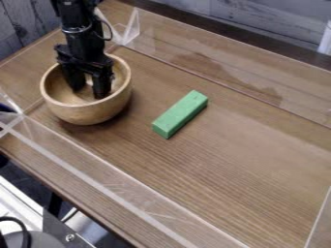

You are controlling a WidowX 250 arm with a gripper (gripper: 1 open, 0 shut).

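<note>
A wooden bowl (85, 105) stands on the table at the left. My black gripper (87, 81) reaches down into it from above, its fingers dark against the bowl's inside, so their exact spread is hard to make out. Whatever lies inside the bowl is mostly hidden by the gripper. A green block (180, 113) lies apart, to the right of the bowl.
The wooden table (233, 174) is clear over its right and front areas. Clear plastic panels run along its left edge and near the top. Dark cables show at the lower left corner.
</note>
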